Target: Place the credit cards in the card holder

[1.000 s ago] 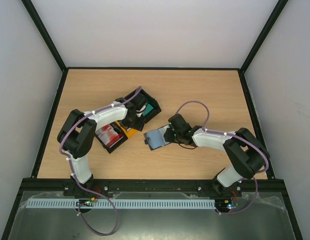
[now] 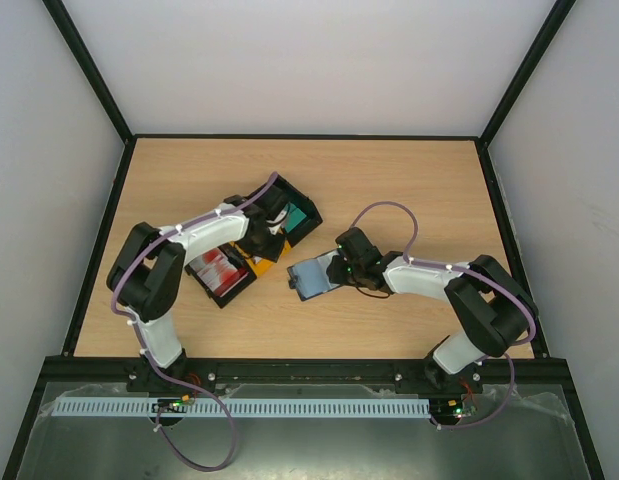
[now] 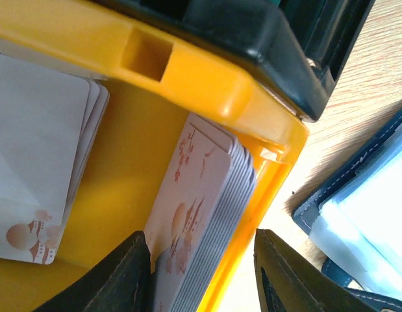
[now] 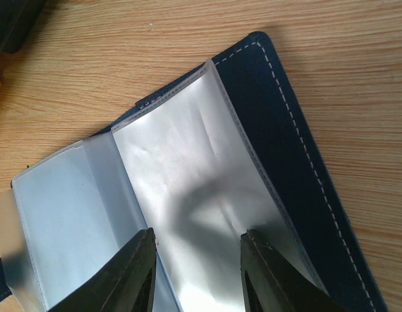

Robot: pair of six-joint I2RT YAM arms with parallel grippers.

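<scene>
Inside the yellow box [image 3: 132,140], seen close in the left wrist view, a stack of pale cards [image 3: 194,172] with reddish marks leans against the right-hand wall. A second pale stack [image 3: 35,153] lies to its left. My left gripper is part open, its fingers [image 3: 126,276] on either side of the leaning stack's near end; whether they touch it is unclear. The dark blue card holder [image 2: 314,276] lies open on the table, with clear sleeves [image 4: 188,169]. Above one sleeve my right gripper stands part open, nothing visible between its fingers.
Beyond the yellow box stands a black box with a teal inside [image 2: 297,217]. A black box with red and white contents [image 2: 221,270] is on its near side. Bare table [image 2: 419,180] stretches across the back and right.
The left arm has shifted slightly left and its gripper a little toward the near side over the yellow box. The right arm and card holder look unmoved.
</scene>
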